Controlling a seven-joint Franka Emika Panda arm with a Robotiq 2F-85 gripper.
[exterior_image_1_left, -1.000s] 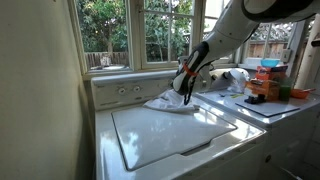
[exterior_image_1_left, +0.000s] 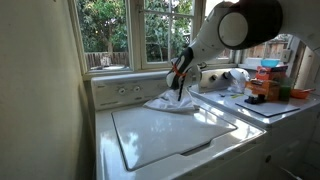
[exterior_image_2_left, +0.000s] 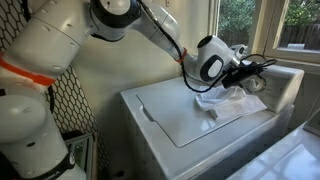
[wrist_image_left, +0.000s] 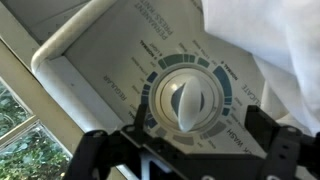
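Observation:
In the wrist view a white dial knob (wrist_image_left: 188, 100) sits in the middle of a round printed scale on the machine's control panel (wrist_image_left: 120, 62). My gripper stands open in front of it, its dark fingers apart at the lower left and lower right of the knob, with nothing held between them. A white cloth (wrist_image_left: 268, 35) covers the panel's upper right. In exterior view 2 the gripper (exterior_image_2_left: 247, 68) is up by the panel, above the cloth (exterior_image_2_left: 230, 101) draped on the white machine top (exterior_image_2_left: 175, 110).
A window (exterior_image_1_left: 140, 30) stands right behind the panel. Boxes and other items (exterior_image_1_left: 268, 80) crowd the neighbouring machine on the right. The front of the white lid (exterior_image_1_left: 165, 135) is clear.
The arm has shifted slightly at the back of the machine, its upper part coming lower and to the left in exterior view 1. The cloth looks unmoved.

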